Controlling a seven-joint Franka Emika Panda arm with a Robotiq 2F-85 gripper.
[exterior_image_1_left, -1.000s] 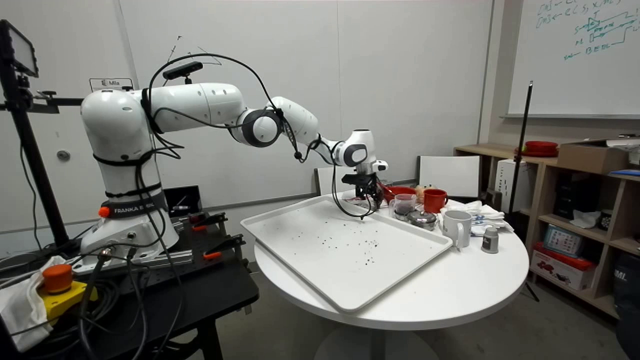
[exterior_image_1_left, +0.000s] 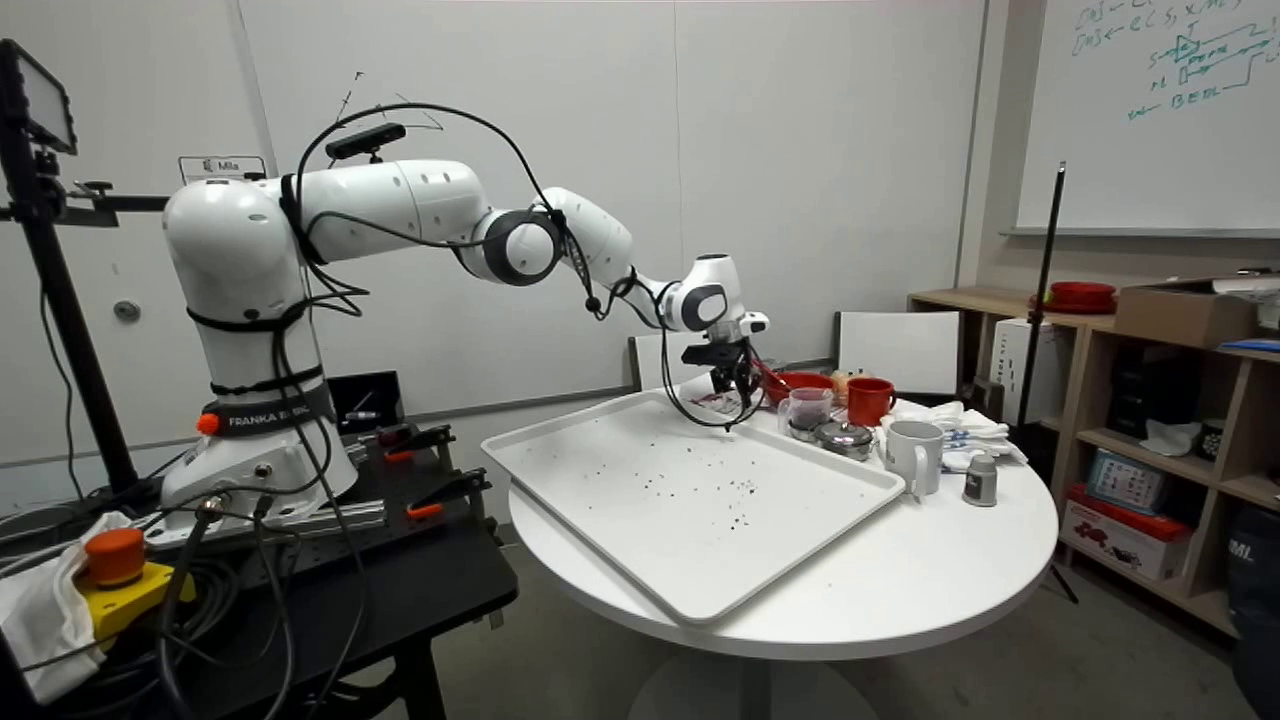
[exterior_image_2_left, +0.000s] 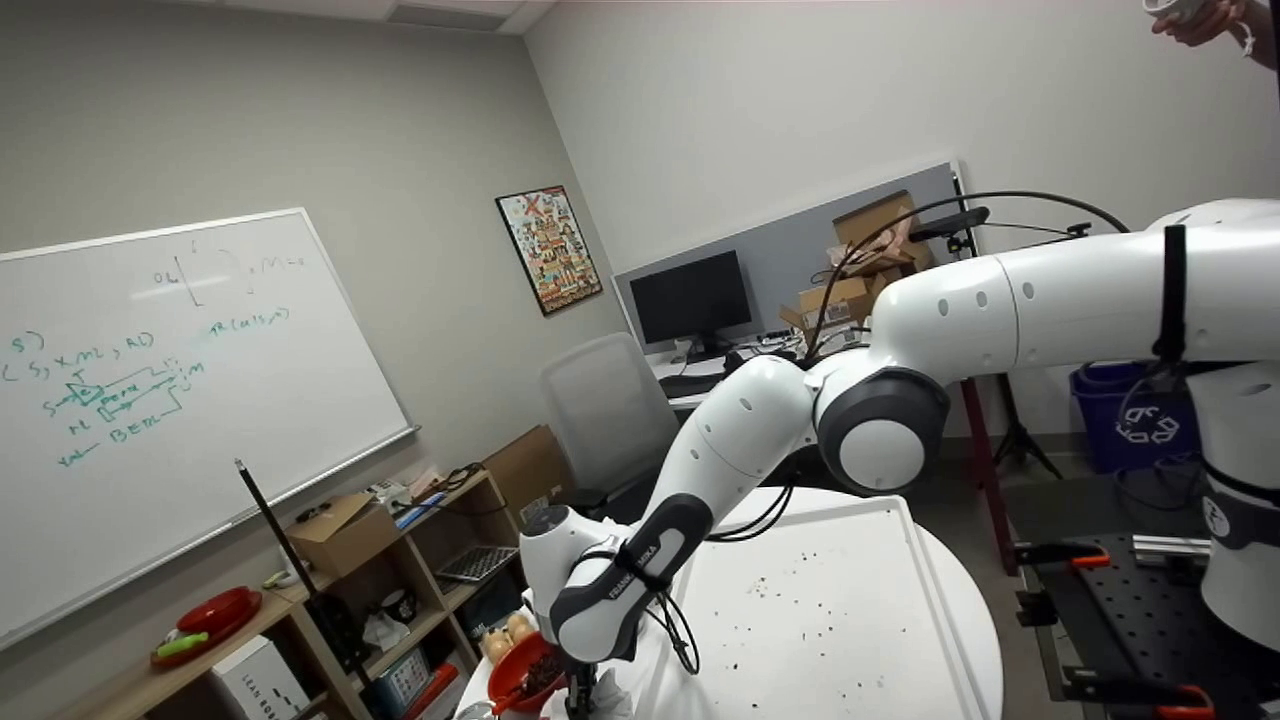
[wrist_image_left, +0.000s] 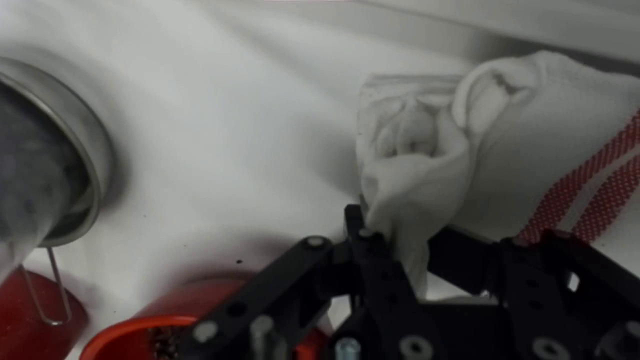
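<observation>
In the wrist view a white cloth with red stripes (wrist_image_left: 420, 180) is bunched up between the fingers of my gripper, which is shut on one fold of it. The rest of the cloth spreads to the right, beside a pale raised edge. In exterior view 1 my gripper (exterior_image_1_left: 734, 390) is low at the far edge of the white tray (exterior_image_1_left: 648, 564). Small dark crumbs (exterior_image_1_left: 738, 490) lie scattered on the tray. Exterior view 2 shows part of the white cloth (exterior_image_2_left: 609, 696) by the gripper, the arm hiding much of it.
A red bowl (exterior_image_2_left: 518, 672) with dark bits inside stands close to the gripper. Along the tray's right side are a red mug (exterior_image_1_left: 869, 400), a metal tin (exterior_image_1_left: 843, 439), a grey mug (exterior_image_1_left: 915, 456) and a small grey shaker (exterior_image_1_left: 980, 480). The tray's near part is free of large objects.
The hand has shifted slightly to the left and a little up in exterior view 1. The tray, crumbs and dishes look unmoved.
</observation>
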